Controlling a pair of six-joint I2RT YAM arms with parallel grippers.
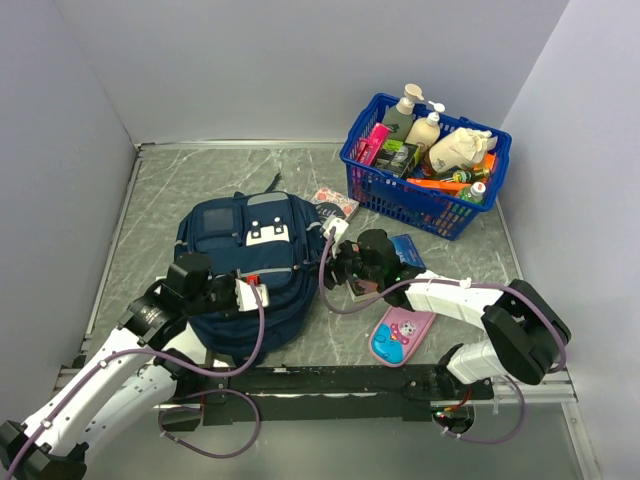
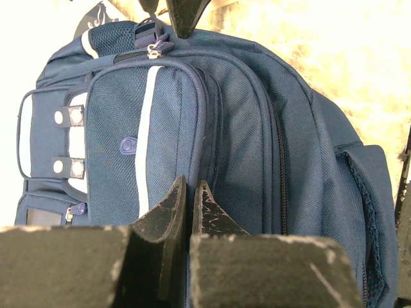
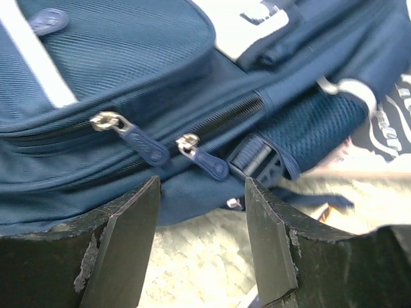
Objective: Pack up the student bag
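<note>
The dark blue backpack point(image 1: 285, 310) lies on the grey floor, its front pockets facing up. In the left wrist view my left gripper is shut on the piped edge of the backpack's front pocket point(image 2: 170, 122). At the bag's right side, my right gripper stands open, its fingers apart. Two zipper pulls show there: one point(image 3: 212, 165) lies just beyond the gap between the fingertips, the other point(image 3: 145, 145) farther left. A pink pencil case point(image 1: 402, 334) rests to the right of the bag. The blue book point(image 1: 408, 250) is partly hidden by my right arm.
A blue basket point(image 1: 405, 202) full of bottles and boxes stands at the back right. One book point(image 1: 335, 203) lies between it and the backpack. White sheets point(image 1: 188, 345) show beneath my left arm. Floor at the back left is clear.
</note>
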